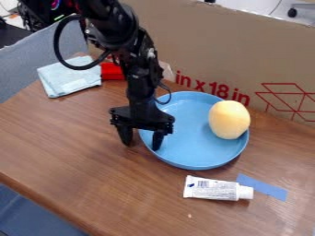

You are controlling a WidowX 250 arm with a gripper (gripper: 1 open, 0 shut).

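My black gripper [142,138] is low over the left rim of a round blue plate [197,149], its two fingers apart, one outside the plate and one over it. Whether the rim is between them is hard to tell. A pale yellow, rounded object [229,119] rests on the right side of the plate.
A white tube [218,189] lies in front of the plate, its cap next to a strip of blue tape [268,187]. A folded light cloth [69,77] and a red object [110,71] are at the back left. A cardboard wall [231,51] stands behind; the wooden table's front left is clear.
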